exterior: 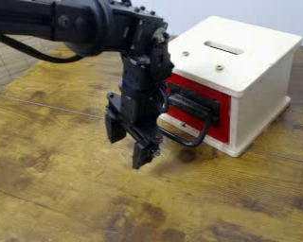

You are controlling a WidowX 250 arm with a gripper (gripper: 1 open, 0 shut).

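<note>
A white box [257, 76] with a slot and two screws on top stands at the right. On its red front [218, 95] is a black part with a black bar handle [192, 140] sticking out toward the lower left. The black gripper [132, 137] hangs just left of the handle, pointing down, its fingers seemingly apart with nothing seen between them. Whether it touches the handle cannot be told.
The wooden table [65, 189] is clear across the front and left. A tiled surface shows beyond the table's left edge.
</note>
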